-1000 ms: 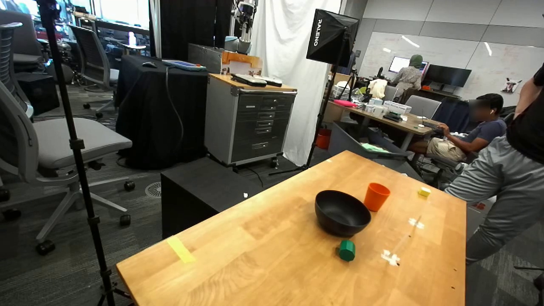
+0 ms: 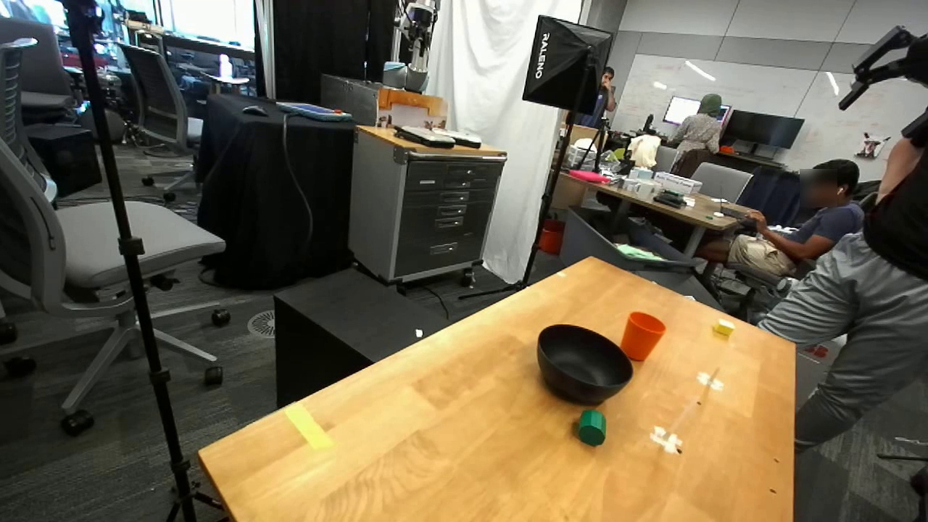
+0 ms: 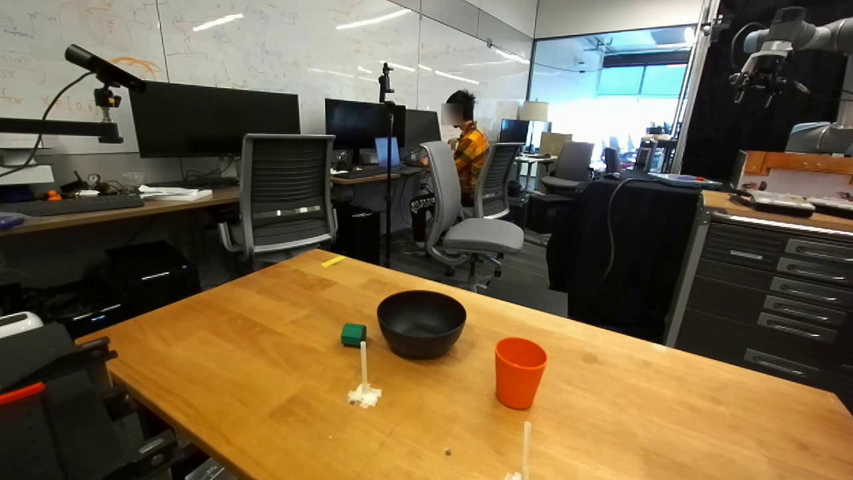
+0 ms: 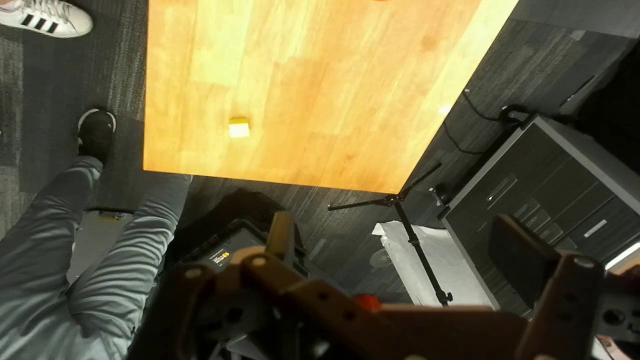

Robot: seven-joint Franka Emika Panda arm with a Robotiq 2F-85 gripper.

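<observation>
My gripper [image 2: 852, 84] is high at the right edge of exterior view 1, far above the table. In the wrist view its fingers [image 4: 280, 235] stand wide apart, open, with only floor and background between them. On the table lie a small yellow block [image 2: 723, 327] near the far right corner, an orange cup [image 2: 643, 336], a black bowl [image 2: 584, 364] and a green block [image 2: 592, 427] close beside the bowl. The cup stands upright, and the bowl looks empty in exterior view 2. From the wrist, the yellow block [image 4: 238, 128] sits clear of the gripper, near the table's edge.
Two thin pale sticks rise from white tape patches [image 3: 364, 395] on the table. Yellow tape [image 2: 309, 425] marks one end. A person in grey trousers [image 2: 857, 348] stands by the right edge. The wooden table [image 2: 417, 417] has broad bare areas.
My gripper has come into exterior view 1 at the upper right, where it was out of sight before. The bowl, cup and blocks have not moved.
</observation>
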